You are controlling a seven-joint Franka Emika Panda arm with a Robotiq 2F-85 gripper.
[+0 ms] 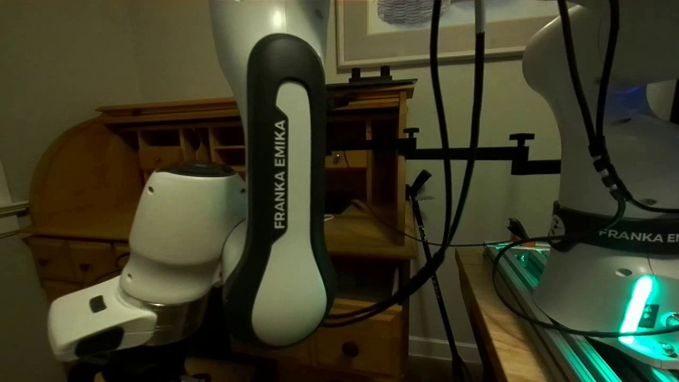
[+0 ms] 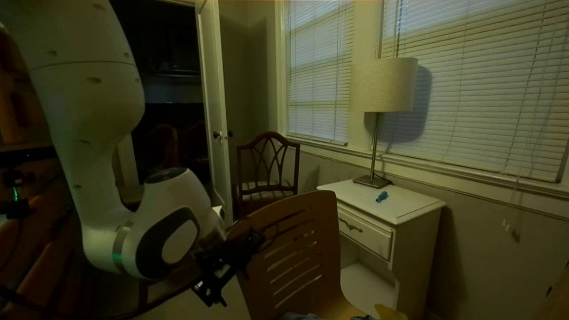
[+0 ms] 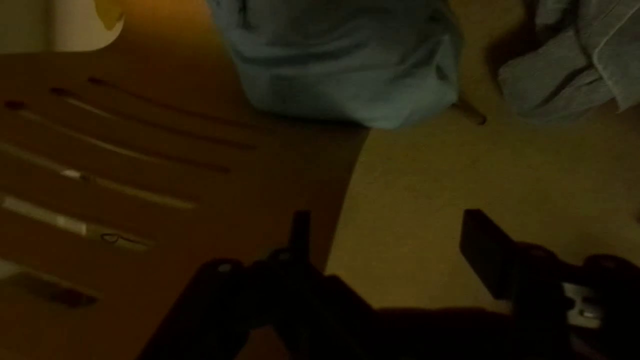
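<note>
In the wrist view my gripper has its two dark fingers well apart, and nothing shows between them. Ahead of the fingers, at the top of that view, is a bunched blue cloth (image 3: 348, 66). A grey cloth (image 3: 570, 72) lies to its right, apart from it. Exterior view 2 shows the gripper (image 2: 210, 296) low, at the near side of the wooden chair's slatted back (image 2: 298, 250). In exterior view 1 the fingers are too dark and low to make out.
The chair back's slots (image 3: 96, 141) fill the wrist view's left side; a tan surface (image 3: 408, 198) is on the right. A white nightstand (image 2: 416, 205) holds a lamp (image 2: 384, 85) and a small blue object (image 2: 382, 197). A wooden desk (image 1: 70, 184) stands behind the arm.
</note>
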